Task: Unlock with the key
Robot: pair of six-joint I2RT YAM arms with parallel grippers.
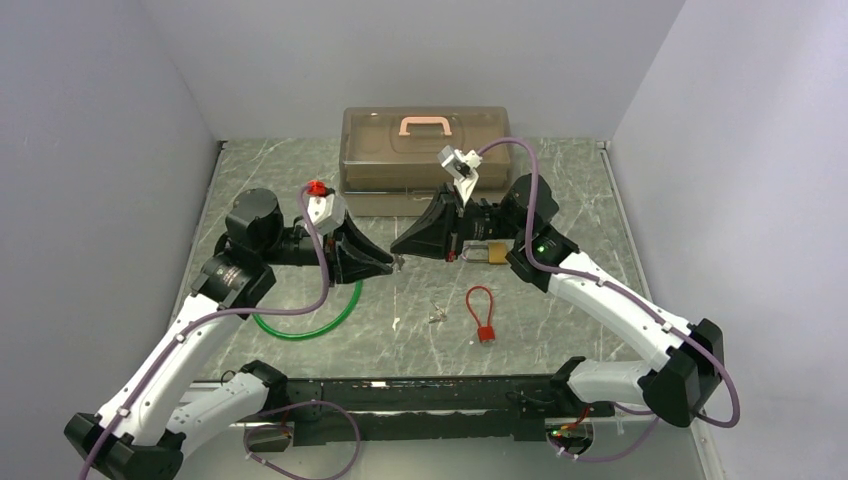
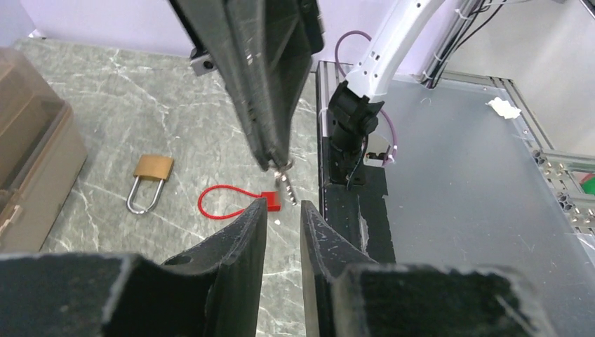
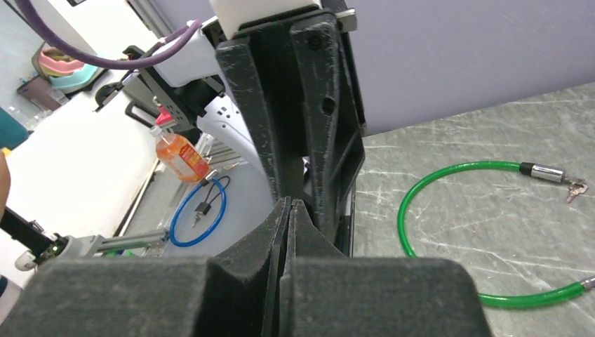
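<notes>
Near the centre, my two grippers meet tip to tip in the top view. My left gripper (image 1: 385, 263) is part open, its two fingers (image 2: 238, 267) slightly apart in its wrist view. My right gripper (image 1: 397, 248) is shut on a small silver key (image 2: 286, 186), which hangs from its tip just in front of the left fingers. A brass padlock (image 2: 153, 168) lies on the table, partly hidden from above by the right arm. A red cable lock (image 1: 486, 332) and loose silver keys (image 1: 437, 314) lie nearer the front edge.
A brown toolbox (image 1: 425, 160) stands at the back. A green cable lock (image 1: 310, 333) lies on the left of the marble table, under the left arm. Walls enclose the back and sides.
</notes>
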